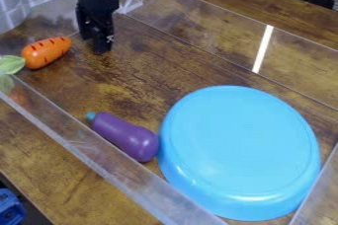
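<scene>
The black gripper [99, 39] stands upright at the back left of the clear-walled wooden tray, just right of a toy carrot [46, 50]. The carrot lies with its green leaves toward the lower left, against the left wall. Whether the fingers are open or shut is too dark and small to tell. A purple toy eggplant [123, 134] lies in the lower middle, and a large upside-down blue round bowl or lid [238, 151] fills the right front.
Clear tray walls [40, 106] surround the objects. The middle and back right of the wooden floor are bare. A small blue object [7, 207] sits outside at the lower left.
</scene>
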